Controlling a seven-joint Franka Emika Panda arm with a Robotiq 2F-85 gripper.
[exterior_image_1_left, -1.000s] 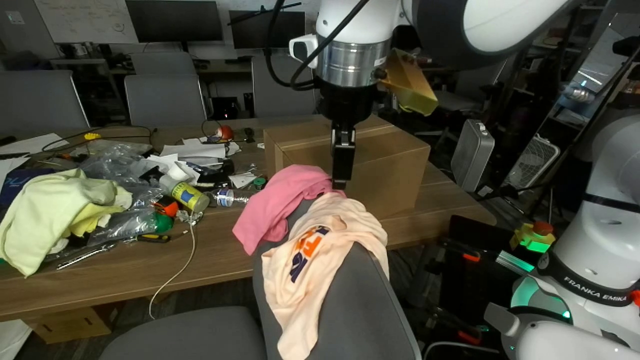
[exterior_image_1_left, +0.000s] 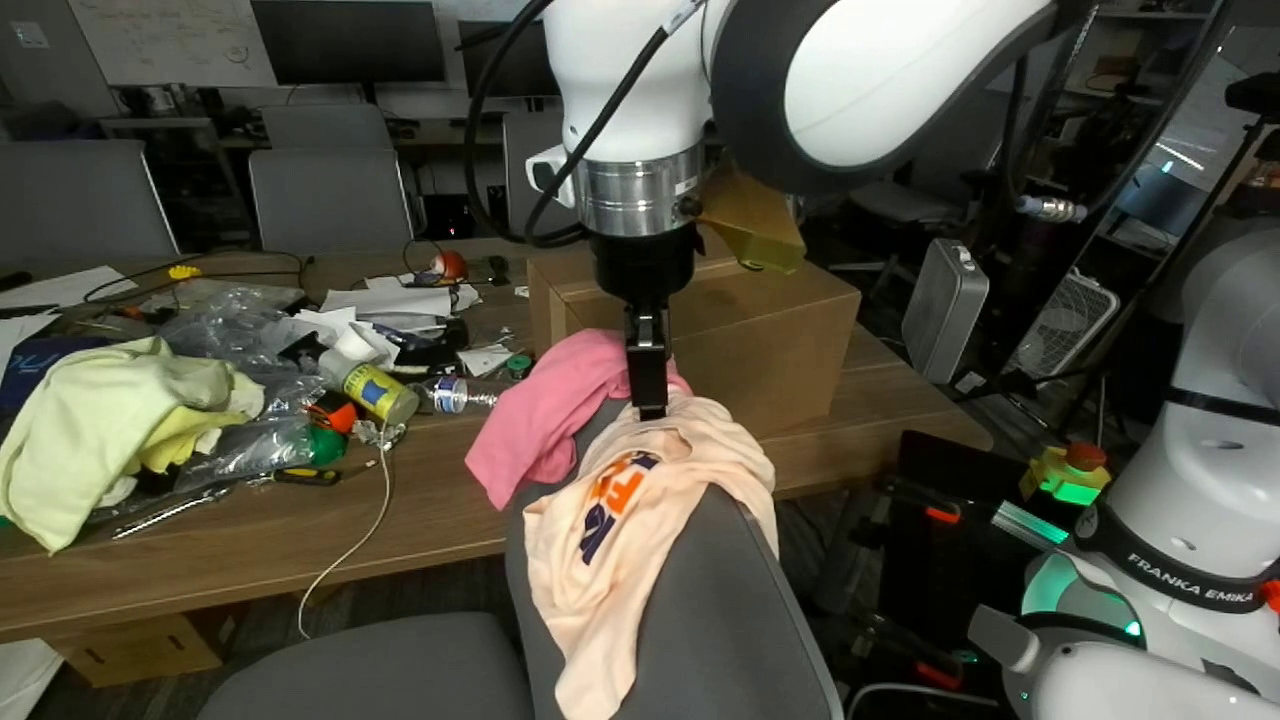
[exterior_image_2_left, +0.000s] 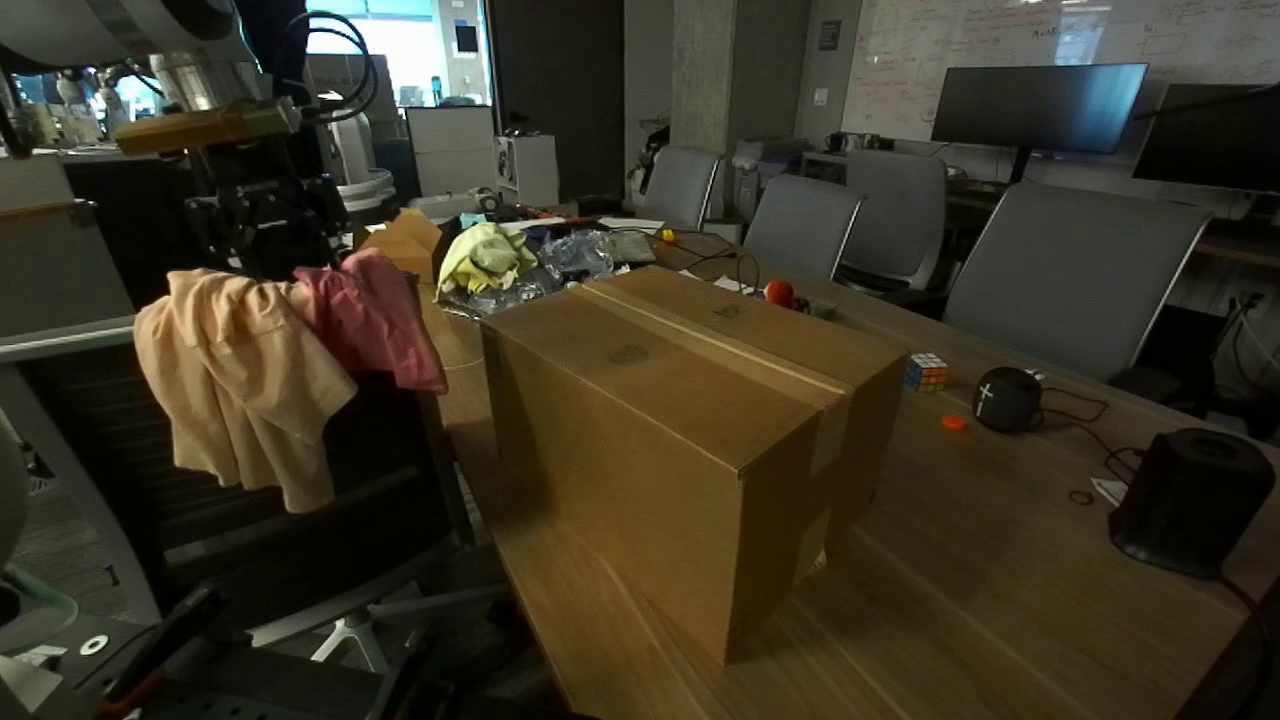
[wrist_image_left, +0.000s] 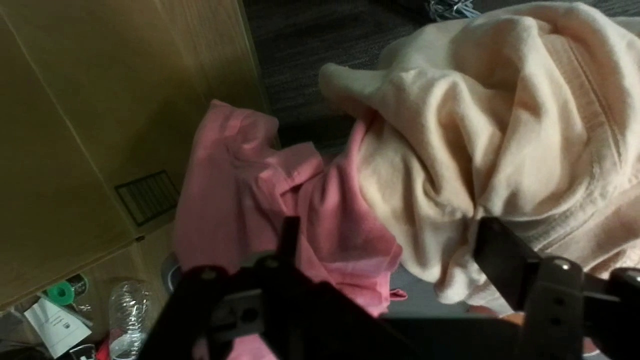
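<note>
Over the top of a grey chair back (exterior_image_1_left: 732, 600) hang two cloths. The peach one (exterior_image_1_left: 672, 480) has orange and purple lettering; the pink one (exterior_image_1_left: 546, 414) lies beside it, and their edges meet. My gripper (exterior_image_1_left: 649, 412) points down at the top of the chair back, where the two cloths meet. In the wrist view the gripper is open, one finger over the pink cloth (wrist_image_left: 240, 180) and the other by the peach cloth (wrist_image_left: 444, 138). Whether the fingertips touch fabric cannot be made out. In exterior view 2, both cloths drape down the chair's rear.
A large cardboard box (exterior_image_2_left: 648, 480) stands on the table right behind the chair. To the left the table holds clutter: a pale yellow cloth (exterior_image_1_left: 108, 420), plastic wrap, a yellow-labelled container (exterior_image_1_left: 378, 391) and a clear bottle (exterior_image_1_left: 462, 395).
My gripper has come down and shifted left in exterior view 1, from above the box side to the cloths' top. Both cloths look unmoved.
</note>
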